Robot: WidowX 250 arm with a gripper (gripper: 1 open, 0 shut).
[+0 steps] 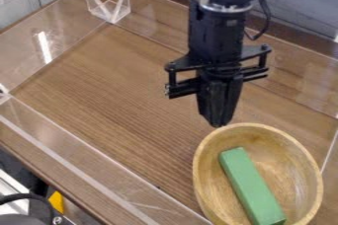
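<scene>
My black gripper [215, 116] hangs over the wooden table, just above and behind a pale tan bowl [211, 189] at the lower right. It appears shut, with nothing visible between its fingers. A green rectangular block [251, 186] lies inside the bowl, below the gripper and apart from it.
A clear V-shaped plastic piece [109, 6] stands at the back left. The middle and left of the wooden table [93, 91] are clear. Raised rims edge the surface, and black cables and a small yellow item sit outside it at the lower left.
</scene>
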